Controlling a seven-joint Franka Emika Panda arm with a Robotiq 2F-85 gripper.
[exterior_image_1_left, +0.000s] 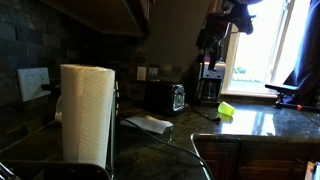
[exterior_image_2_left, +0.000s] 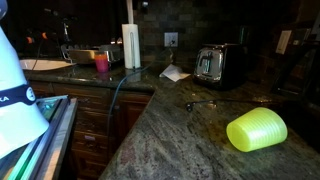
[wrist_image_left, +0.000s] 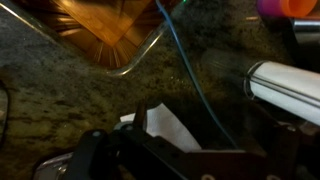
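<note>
Above the far counter in exterior view 1, my gripper hangs dark against the wall and window. The wrist view looks down on the counter; there my gripper is open, with dark fingers apart at the lower edge. Beneath them lies a white cloth or paper, not held. A yellow-green cup rests on its side on the counter, well apart from the white sheet. The black and silver toaster stands behind them.
A paper towel roll stands upright near the left. By it in exterior view 2 is a pink cup with an orange rim. A blue cable crosses the counter. The front counter in exterior view 2 has the yellow-green cup on it.
</note>
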